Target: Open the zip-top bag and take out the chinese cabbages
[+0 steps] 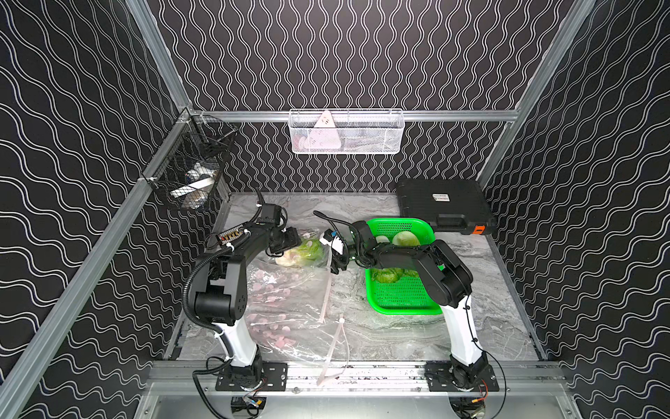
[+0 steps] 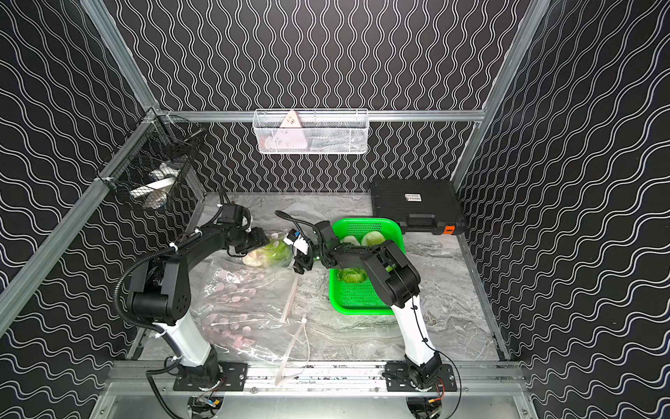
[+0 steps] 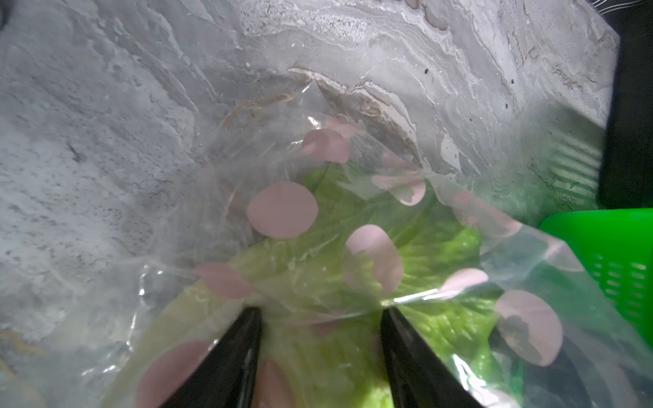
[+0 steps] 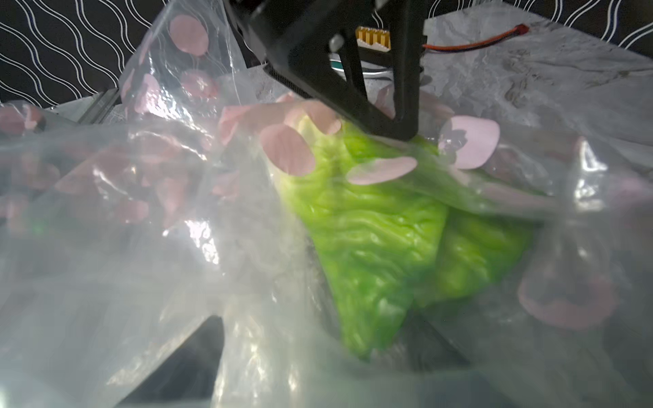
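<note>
A clear zip top bag (image 1: 279, 314) with pink spots lies on the left half of the table. A Chinese cabbage (image 1: 307, 251), pale with green leaves, is inside it at the upper end. My left gripper is over the cabbage, its fingers pressed into plastic and leaves, shut on the bagged cabbage. My right gripper is at the bag's right end beside the cabbage, its fingers apart and partly hidden behind clouded plastic.
A green basket (image 1: 397, 303) holding cabbages is on the right, partly under my right arm. A black case (image 1: 439, 202) lies behind it, and wire baskets (image 1: 345, 132) hang at the back and left.
</note>
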